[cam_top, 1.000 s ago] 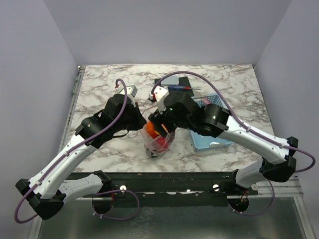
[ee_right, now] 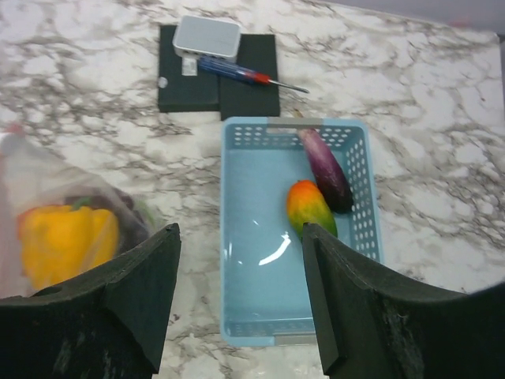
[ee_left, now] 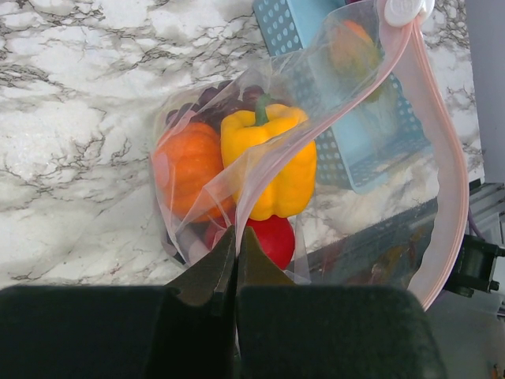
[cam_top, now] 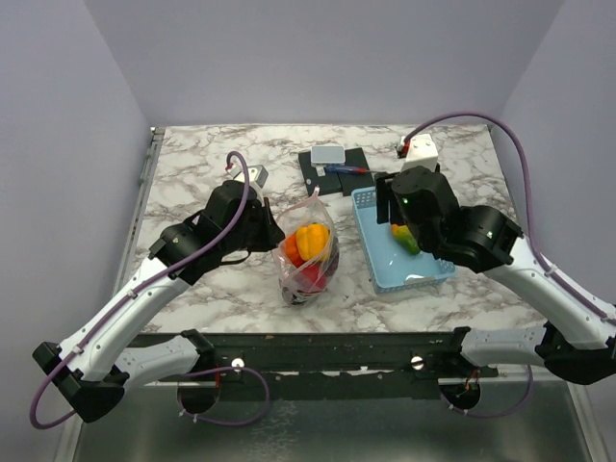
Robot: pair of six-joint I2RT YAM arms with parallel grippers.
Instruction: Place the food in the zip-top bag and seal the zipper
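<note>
The clear zip bag (cam_top: 308,274) stands upright with its mouth open. Inside it are a yellow bell pepper (ee_left: 272,166), an orange pumpkin (ee_left: 189,170), a red item (ee_left: 272,241) and dark grapes (ee_left: 213,106). My left gripper is shut on the bag's rim, a thin edge of film running up from its fingertips. Over the blue basket (cam_top: 380,274) hangs my right gripper, its fingers apart and empty. In the basket, seen in the right wrist view, lie an orange-green mango (ee_right: 309,207) and a purple eggplant (ee_right: 327,170), side by side.
Behind the bag and basket lies a black pad (ee_right: 189,83) bearing a small white box (ee_right: 207,36) and a screwdriver (ee_right: 237,70). The marble table (cam_top: 207,298) is clear at the front left.
My right gripper has moved from over the bag to the right, over the basket. The yellow pepper in the bag, partly covered before, now shows fully. The left arm has stayed put.
</note>
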